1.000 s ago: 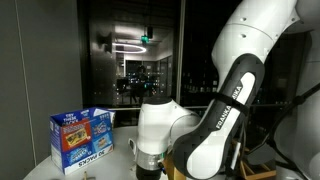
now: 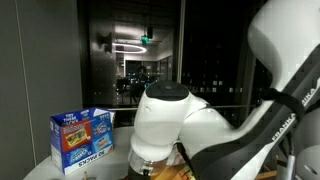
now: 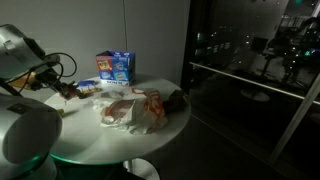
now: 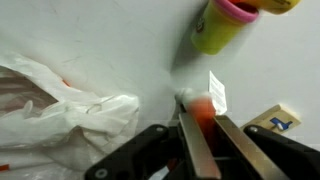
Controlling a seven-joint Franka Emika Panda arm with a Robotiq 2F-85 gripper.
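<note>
My gripper is shut on a small reddish-orange item [image 4: 202, 106], blurred in the wrist view, with a whitish part beside it. What it is exactly I cannot tell. Exterior view 2 has the gripper [image 3: 72, 91] over the left part of the white table [image 3: 95, 148]. In exterior view 1 the arm itself hides the fingers. A crumpled white plastic bag [image 4: 75, 125] lies to the left of the fingers in the wrist view; exterior view 2 shows this bag [image 3: 125, 113] with reddish-brown parts near the table's middle.
A blue snack box [image 2: 84, 140] stands upright at the table's back, the same box [image 3: 116, 67] being behind the bag. A yellow tub [image 4: 213, 30] with a pink rim and a wooden block [image 4: 275, 121] with a blue mark lie near the gripper. Bare table separates tub and bag.
The arm has risen and leaned over in exterior view 1, its upper link now more slanted toward the right. The snack box has stayed in place.
</note>
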